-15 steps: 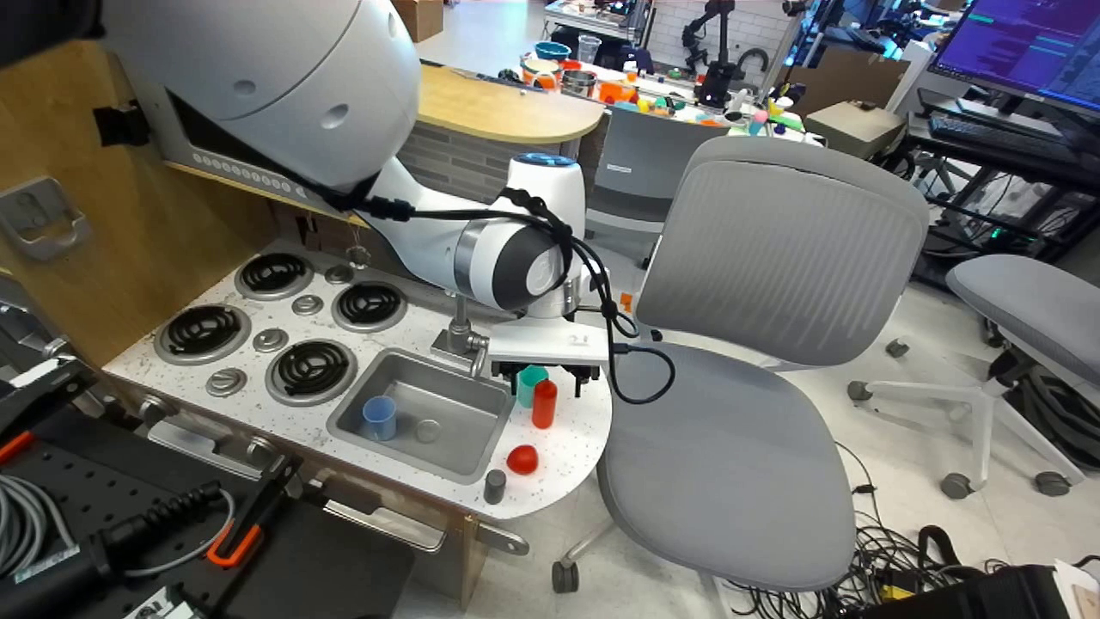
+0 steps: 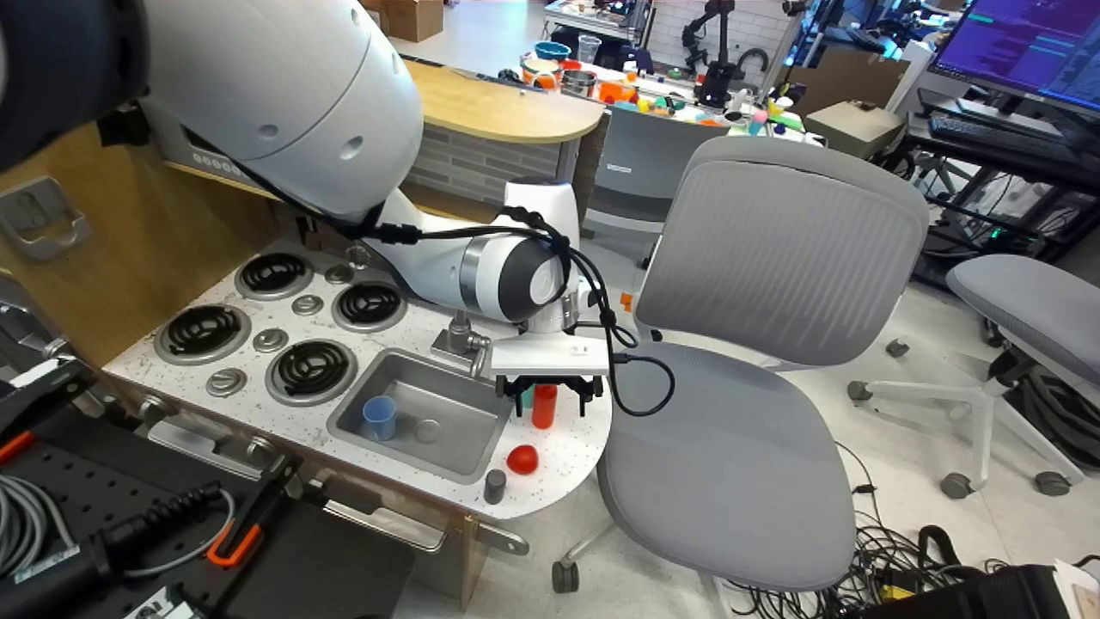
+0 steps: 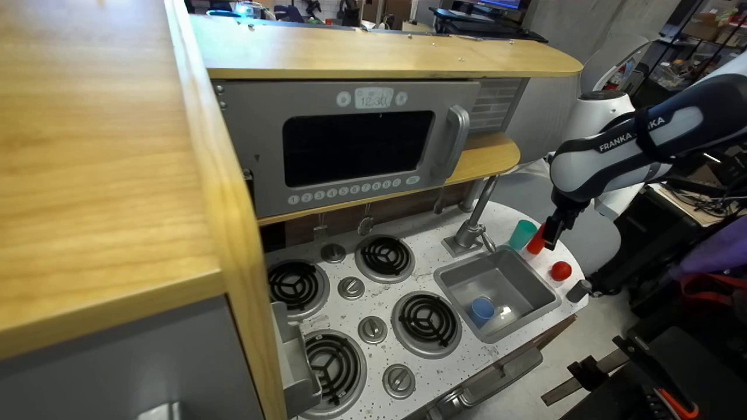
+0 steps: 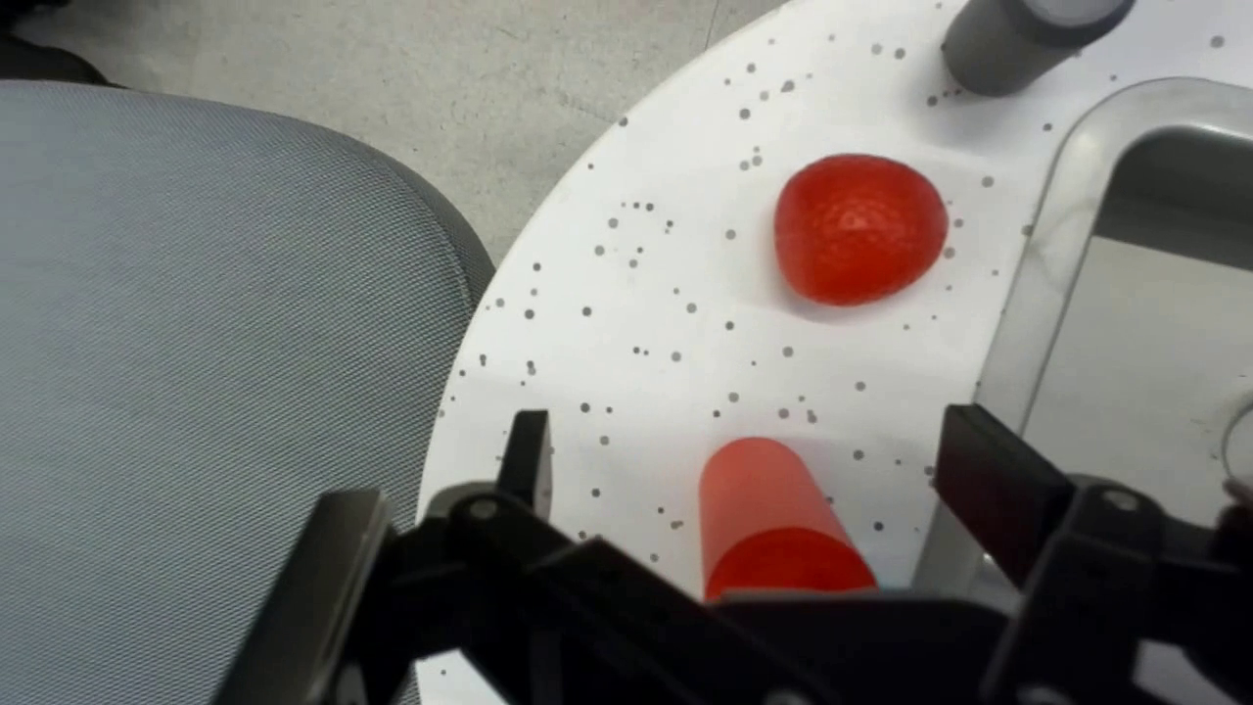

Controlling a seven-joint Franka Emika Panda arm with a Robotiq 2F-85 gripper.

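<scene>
My gripper stands open above the right end of the counter, its two fingers wide apart. Between them in the wrist view, lower down, shows a red cylinder [image 4: 775,505], partly hidden by the gripper's body; nothing is gripped. In exterior view 1 the same red cylinder [image 2: 543,408] stands upright just under the gripper. A teal cup [image 3: 522,234] is beside it in exterior view 2. A round red object [image 4: 860,229] lies on the counter ahead of the fingers, and a small dark grey cylinder [image 4: 1022,45] stands beyond it.
The sink [image 2: 356,397] is left of the gripper in exterior view 1, with a blue cup [image 2: 379,418] inside and the faucet [image 2: 461,335] behind. A grey chair [image 2: 722,454] stands close against the counter's rounded edge. Stove burners [image 2: 312,370] fill the counter's left side.
My gripper has come down and slightly nearer the front of the counter, now covering most of the teal cup in exterior view 1. The objects on the counter have not moved.
</scene>
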